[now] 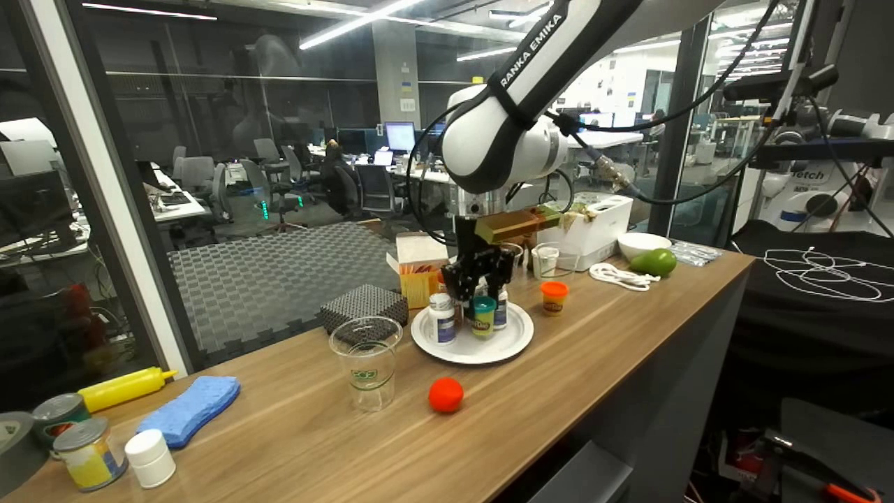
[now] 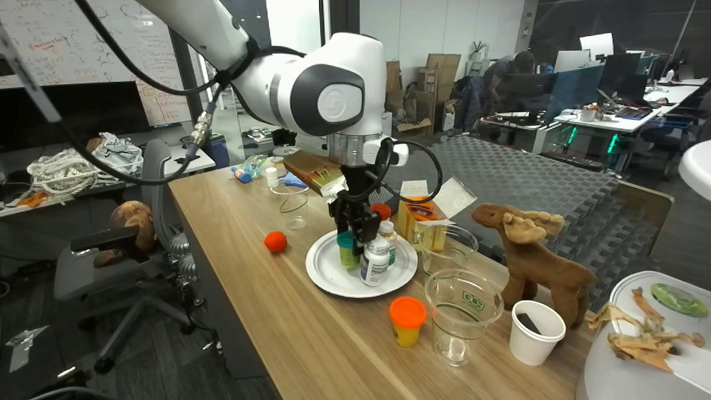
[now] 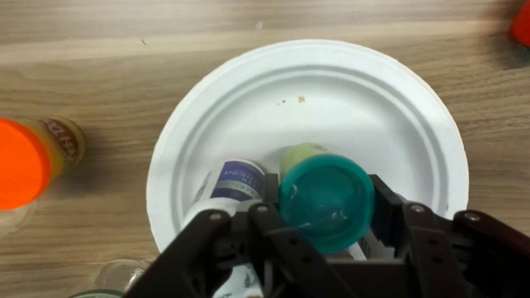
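A teal-lidded Play-Doh tub (image 3: 326,203) is between the fingers of my gripper, which is shut on it. In the exterior views the tub (image 1: 483,318) is over the front part of the white plate (image 3: 308,119); whether its base touches the plate I cannot tell. Behind and beside it on the plate stand white pill bottles, one (image 1: 441,319) to the left in exterior view 1 and another (image 2: 375,262) close to the gripper in exterior view 2. A red-capped bottle (image 2: 381,211) is partly hidden behind my fingers.
An orange-lidded tub (image 2: 407,320), a red ball (image 1: 445,395) and a clear cup (image 1: 369,360) stand around the plate. An open yellow box (image 1: 421,276) and a black mesh block (image 1: 364,311) lie behind it. The table's front strip is mostly clear.
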